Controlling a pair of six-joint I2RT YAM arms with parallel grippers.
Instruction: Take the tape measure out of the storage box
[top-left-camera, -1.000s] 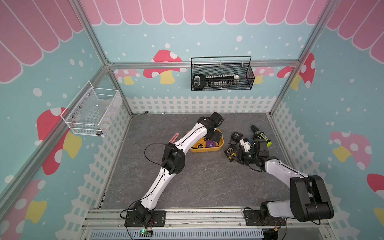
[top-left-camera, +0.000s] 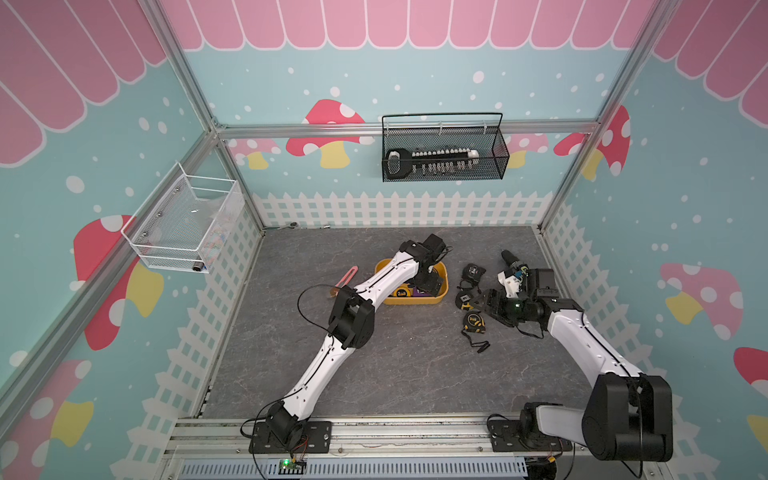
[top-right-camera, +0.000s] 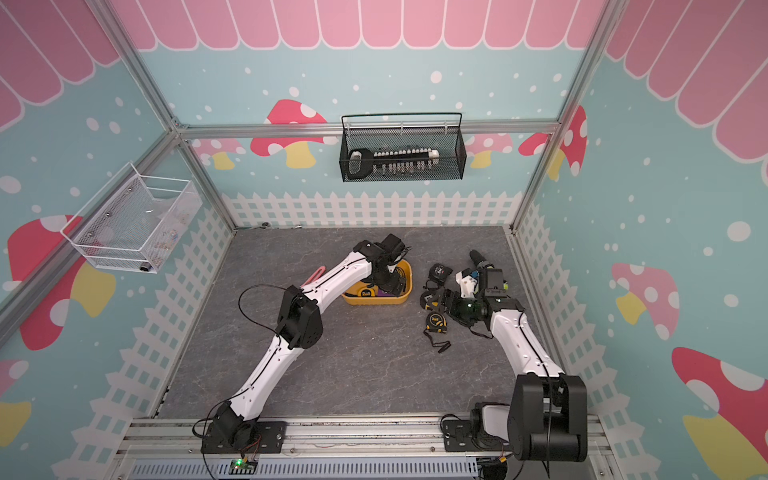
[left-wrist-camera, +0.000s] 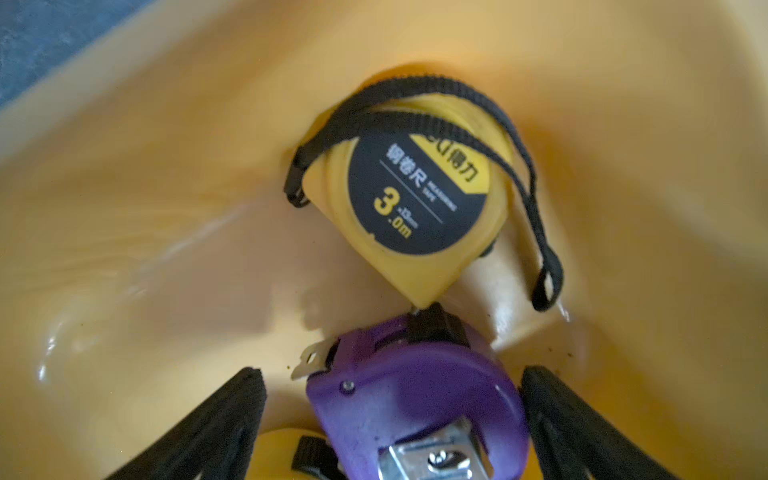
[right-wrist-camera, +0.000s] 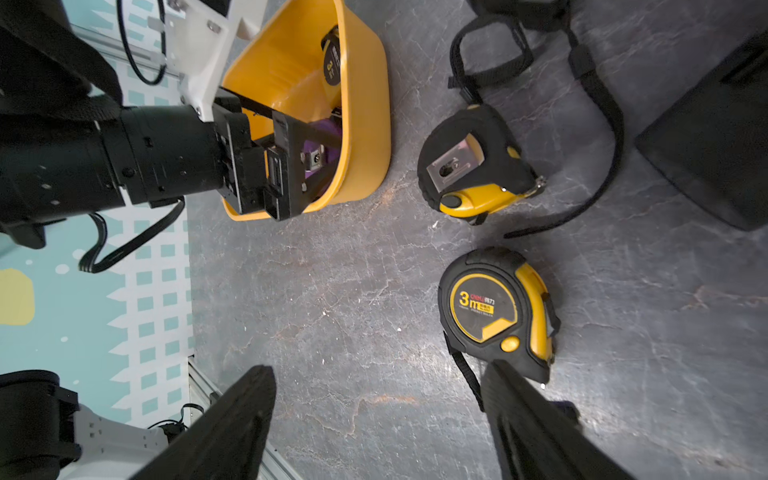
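Observation:
The yellow storage box (top-left-camera: 416, 301) stands mid-table. Inside lie a purple tape measure (left-wrist-camera: 416, 392), a yellow one (left-wrist-camera: 416, 192) with a black strap, and part of another yellow one (left-wrist-camera: 280, 448). My left gripper is down in the box, open, its fingers either side of the purple tape measure; the right finger looks close against its edge. On the table right of the box lie black-and-yellow tape measures: one upright-printed (right-wrist-camera: 492, 308), one with its clip up (right-wrist-camera: 476, 164), and a third (top-left-camera: 473, 273). My right gripper hangs open beside them, empty.
A drill (top-left-camera: 512, 260) lies at the back right, partly hidden by the right arm. A red-handled tool (top-left-camera: 346, 277) rests left of the box. The table front (top-left-camera: 416, 368) is clear. A black wire basket (top-left-camera: 444, 160) hangs on the back wall.
My right gripper has drawn back right and away from a black tape measure, which now lies loose on the table. My left gripper has shifted slightly lower over the purple tape measure.

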